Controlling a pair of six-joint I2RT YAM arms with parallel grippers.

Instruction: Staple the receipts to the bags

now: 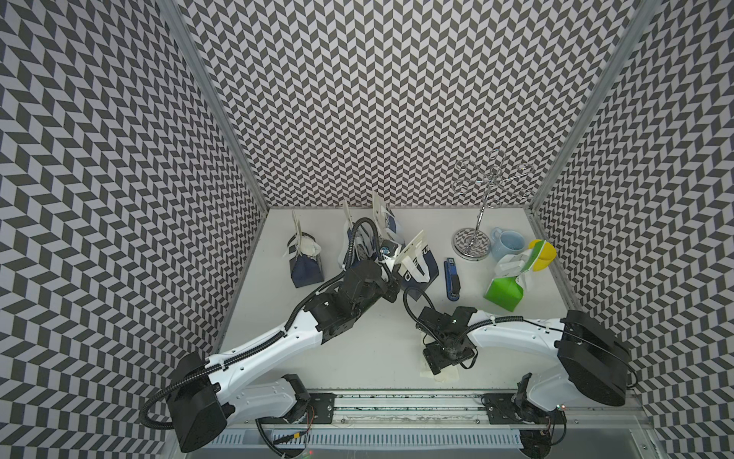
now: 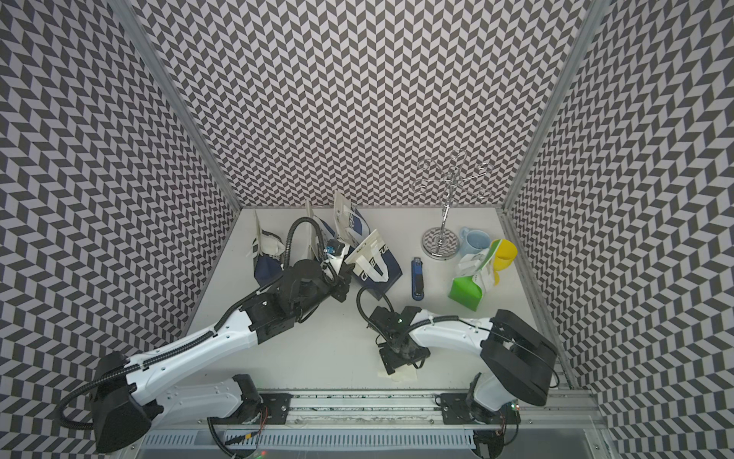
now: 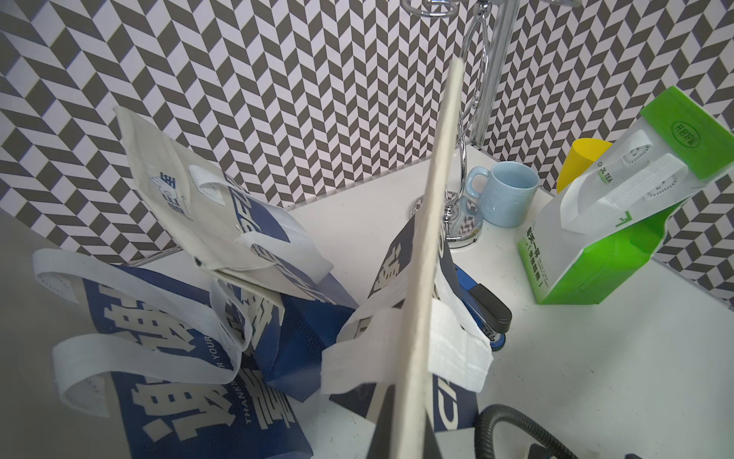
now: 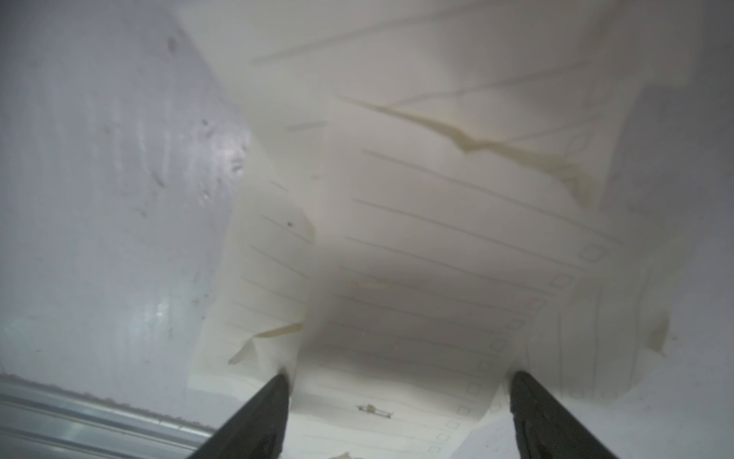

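Several navy and cream paper bags stand at the left and middle of the table. In the left wrist view, the upright cream top edge of the middle bag [image 3: 428,229] runs down between the dark fingers of my left gripper, which is shut on it. Behind that bag lies the blue and black stapler [image 3: 487,304], to the bag's right in the top left view [image 1: 452,279]. Low over the front of the table, my right gripper is open above a pile of lined receipts [image 4: 428,267]. Its two fingertips stand apart, on either side of the top receipt.
A green and white bag [image 1: 506,289], a yellow cup [image 1: 544,256], a light blue mug [image 1: 506,243] and a chrome stand [image 1: 471,244] occupy the right side. Another navy bag [image 1: 306,267] stands at the far left. The front left of the table is bare.
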